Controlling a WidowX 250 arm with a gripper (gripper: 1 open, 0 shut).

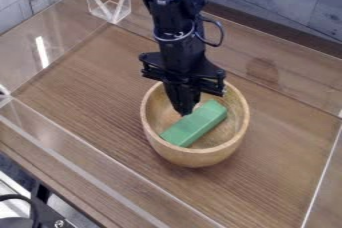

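My black arm reaches down from the top centre to a beige round bowl point(166, 147) on the wooden table. A green rectangular block point(195, 124) lies diagonally inside the bowl. My gripper point(185, 98) is over the back of the bowl, just above and behind the block. I cannot tell whether its fingers are open or shut, or whether they touch anything.
The wooden tabletop point(74, 102) is clear to the left and right of the bowl. A grey wall is at the back, with a clear plastic piece at the top left. A dark cable lies at the bottom left corner.
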